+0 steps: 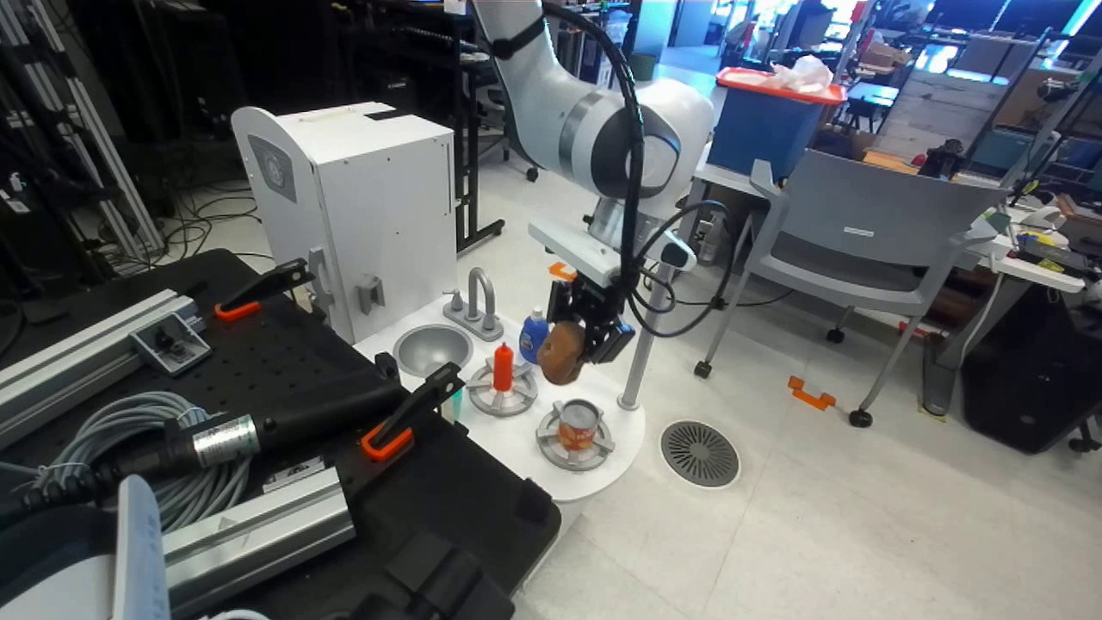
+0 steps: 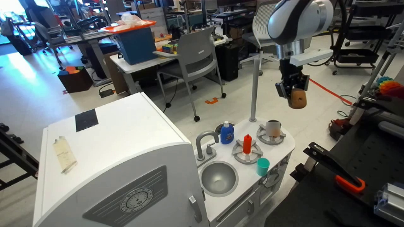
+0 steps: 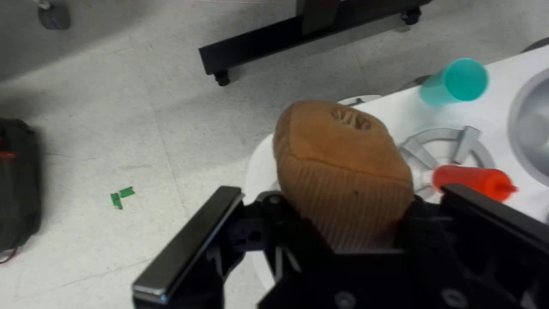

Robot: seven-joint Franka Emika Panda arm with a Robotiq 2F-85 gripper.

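A brown, soft-looking object [image 3: 345,170], its lower part ribbed, is gripped by my gripper [image 2: 293,90]. In the wrist view it sits between the dark fingers and hides part of the stove. Exterior view 1 shows the brown object [image 1: 560,352] held in the air above the white counter. A can [image 1: 578,422] with a grey top stands on the burner at the counter's rounded end. On the other burner is a red bottle [image 2: 247,143].
A blue bottle [image 2: 227,133] stands behind the burners, close to a grey post [image 2: 254,90]. A teal cup [image 2: 263,166] is near the counter's front edge. The sink [image 2: 218,179] and faucet [image 2: 204,143] lie beside the white cabinet [image 1: 382,196].
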